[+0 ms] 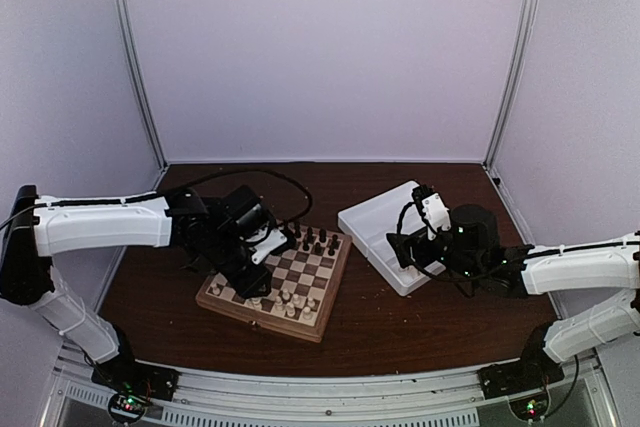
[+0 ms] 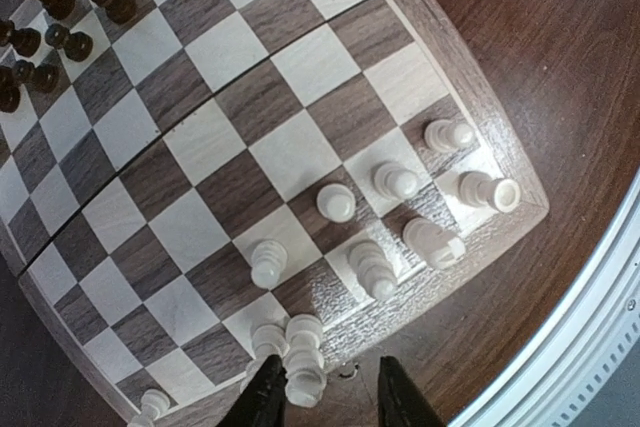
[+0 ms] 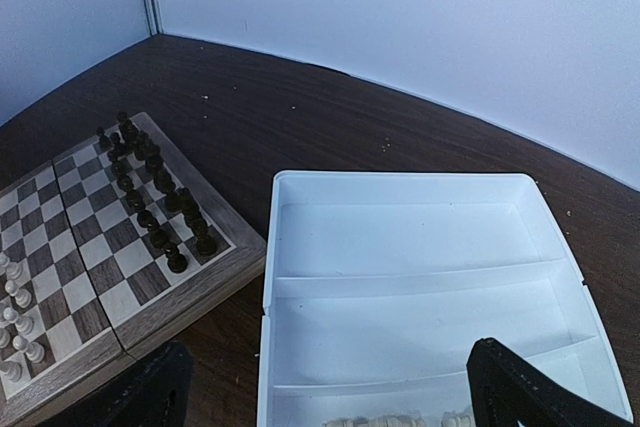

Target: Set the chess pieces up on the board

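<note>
The chessboard (image 1: 320,287) holds dark pieces (image 3: 177,257) along its far side and white pieces (image 2: 336,202) along the near side. My left gripper is over the near edge of the board, fingers apart, with a white piece (image 2: 305,382) below beside one finger; whether it touches cannot be told. My right gripper stands open above the white tray (image 3: 420,222), whose nearest compartment has white pieces (image 3: 370,422) at the bottom of the right wrist view.
The tray sits right of the board with a narrow strip of table between them. Bare table (image 1: 420,337) lies in front of the tray, and walls surround the table at back and sides.
</note>
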